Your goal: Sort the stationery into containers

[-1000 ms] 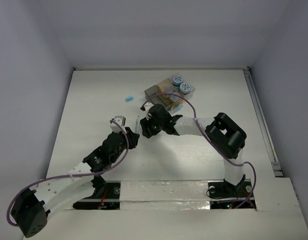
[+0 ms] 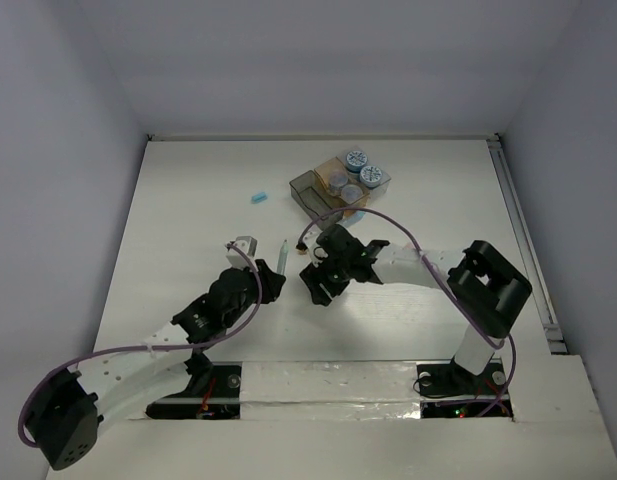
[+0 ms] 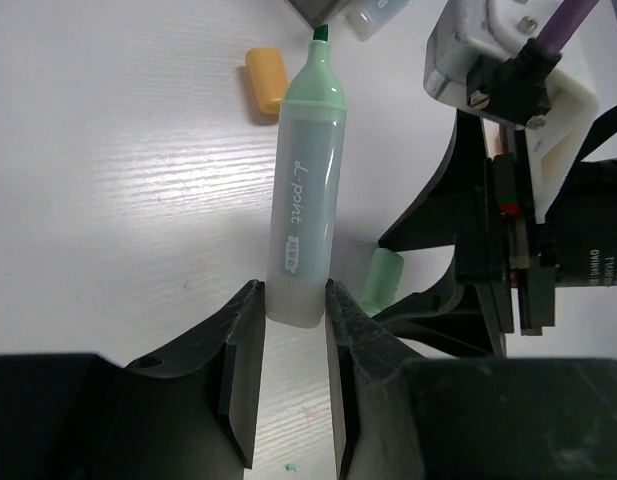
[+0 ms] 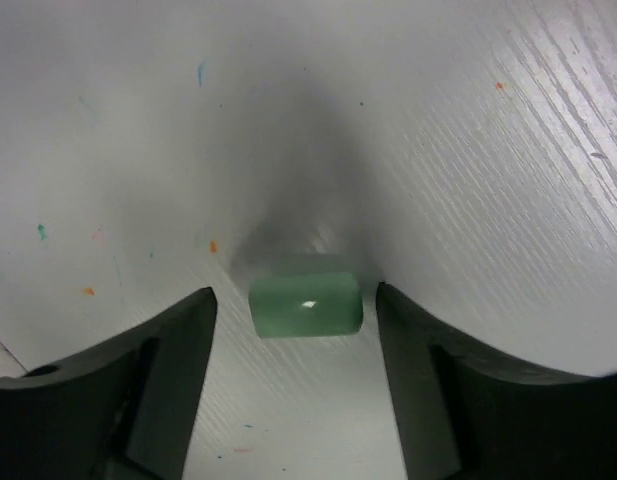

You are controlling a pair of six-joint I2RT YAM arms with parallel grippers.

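A pale green highlighter (image 3: 306, 200) with a bare dark-green tip stands up from my left gripper, which is shut on its lower end. Its cap is off. In the top view, the highlighter (image 2: 283, 257) rises from the left gripper's tips. My right gripper stands open around a small green cap (image 4: 307, 304), a narrow gap showing on each side. From the left wrist, the same cap (image 3: 382, 278) appears between the right fingers. Whether it touches the table cannot be told.
A divided organizer (image 2: 313, 196) stands at the back, with round blue-and-white lids (image 2: 371, 176) on its right. A small blue item (image 2: 259, 198) lies to its left. An orange piece (image 3: 267, 80) lies behind the highlighter. Much of the table's left and right is clear.
The right gripper has moved toward the front and slightly right, away from the highlighter. The left gripper, still with the highlighter, has shifted slightly right and forward.
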